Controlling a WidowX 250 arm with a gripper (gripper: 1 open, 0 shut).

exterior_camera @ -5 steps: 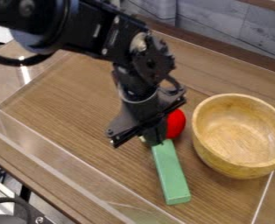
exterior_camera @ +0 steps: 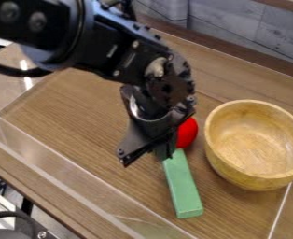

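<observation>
My black gripper (exterior_camera: 146,145) hangs over the middle of the wooden table, angled downward, just left of a red round object (exterior_camera: 187,133) that is partly hidden behind it. A long light green bar (exterior_camera: 183,191) lies below and right of the gripper, its upper end near or under the fingers. The gripper looks shut; nothing clearly shows between its fingers, though the area is dark. A tan bowl (exterior_camera: 255,140) sits to the right.
The table (exterior_camera: 75,121) is clear on the left. A grey wall with a wooden ledge runs along the back. The table's front edge crosses the lower left, with dark cables beyond it.
The gripper's upper body has turned and shifted slightly, and its lower part looks narrower than before. The green bar, red object and bowl stay in place.
</observation>
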